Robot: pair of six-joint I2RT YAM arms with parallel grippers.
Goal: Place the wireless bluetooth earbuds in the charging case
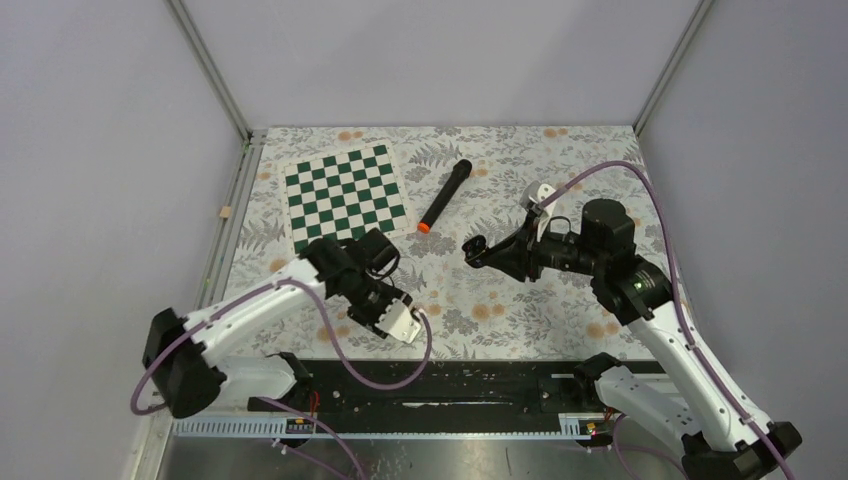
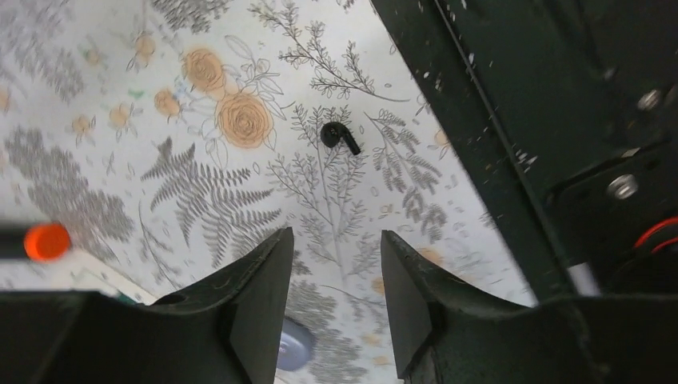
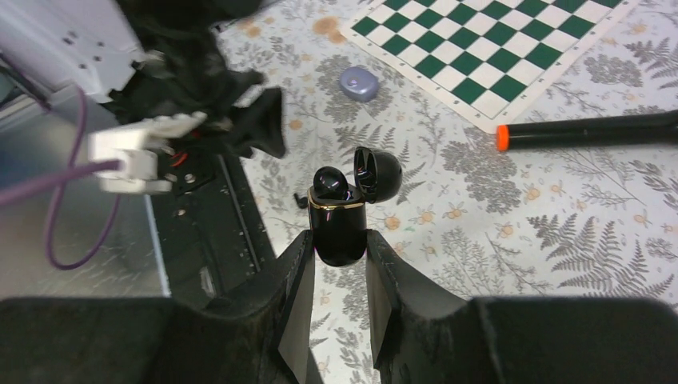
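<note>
My right gripper is shut on the black charging case (image 3: 338, 224), held above the table with its lid open; a dark rounded earbud (image 3: 331, 182) shows in its top. In the top view the case (image 1: 474, 250) sits right of centre. My left gripper points down at the table, part open with nothing between its fingers. A loose black earbud (image 2: 339, 138) lies on the patterned surface ahead of those fingers, near the front edge.
A checkered board (image 1: 343, 195) lies at the back left, a black microphone (image 1: 445, 195) with an orange end beside it. A small pale lavender rounded object (image 3: 359, 84) lies near the board. The dark front edge (image 2: 528, 96) borders the table.
</note>
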